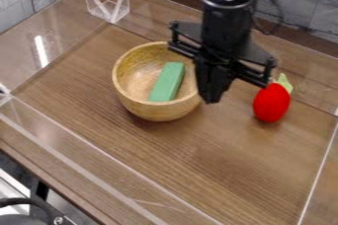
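Observation:
My dark gripper (222, 71) hangs over the middle of the table, just right of a wooden bowl (130, 72) that holds a green block (165, 81). The gripper looks shut, with nothing visible between its fingers. A red oval object (272, 103) with a small pale green leafy top lies to the right of the gripper.
The table's front and left (145, 170) are clear. A translucent white object (113, 4) stands at the back left.

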